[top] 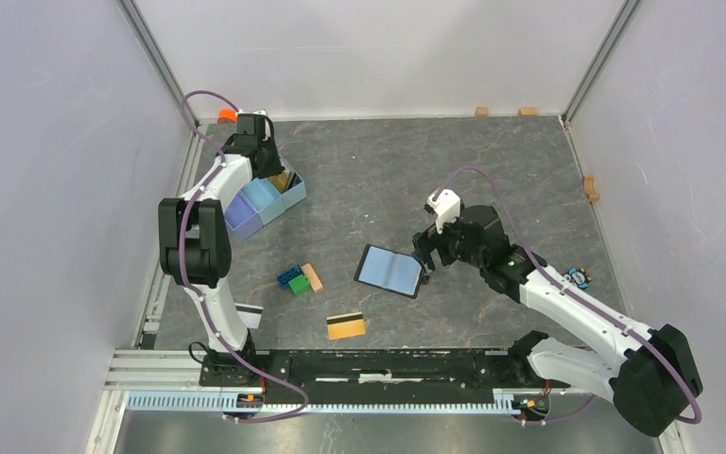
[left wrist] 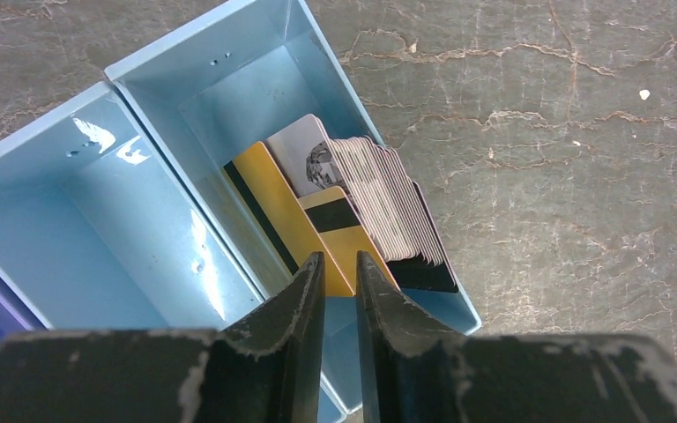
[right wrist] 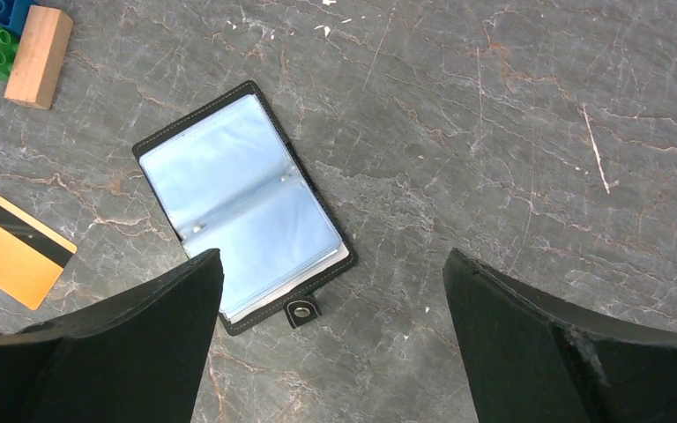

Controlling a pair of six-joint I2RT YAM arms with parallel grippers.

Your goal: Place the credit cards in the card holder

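Observation:
A blue box (left wrist: 154,84) holds a packed row of cards (left wrist: 375,198) in its outer compartment, with two yellow cards (left wrist: 295,220) leaning beside them. My left gripper is over that compartment, its fingers a narrow gap apart. The yellow cards' lower corners show behind the gap; nothing is seen gripped. The card holder (right wrist: 238,198) lies unfolded on the table, its clear sleeves facing up. Above its right edge in the top view, my right gripper stands wide open and empty. One yellow card (top: 346,325) and one white card (top: 248,316) lie on the table.
Blue (top: 289,276) and green bricks (top: 300,285) and a wooden block (top: 313,277) lie left of the holder. Walls enclose the table. Its back middle is clear.

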